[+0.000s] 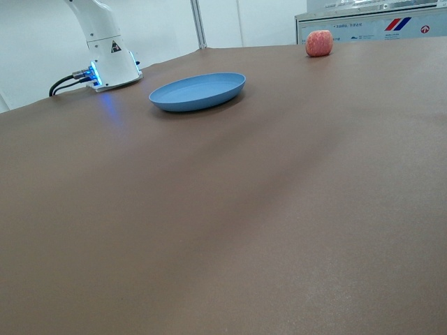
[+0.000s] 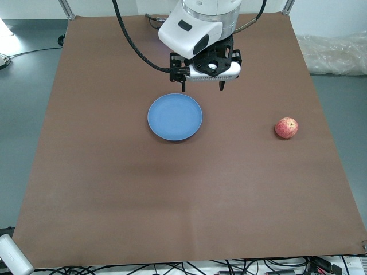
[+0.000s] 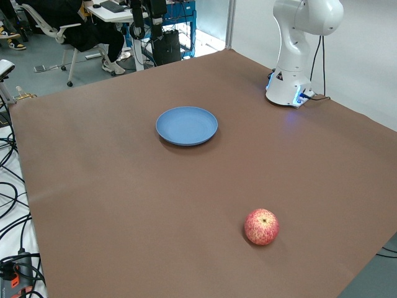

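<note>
A blue plate (image 2: 175, 117) lies on the brown table, also visible as the plate (image 1: 197, 91) in the top view and the plate (image 3: 186, 126) in the right view. A red apple (image 2: 286, 128) sits apart to the right of the plate in the left view; the right view shows the apple (image 3: 261, 226) in the foreground. My gripper (image 2: 203, 86) hangs beyond the plate in the left view, its two black fingers spread apart, with nothing seen between them. In the top view only the arm shows, not the fingers; in the right view the black fingers show too, at the top edge.
The brown table (image 2: 189, 195) is otherwise bare, with wide free room around plate and apple. Cables and devices run along the near edge in the left view. The arm's base (image 3: 286, 87) stands at the table's edge by the wall.
</note>
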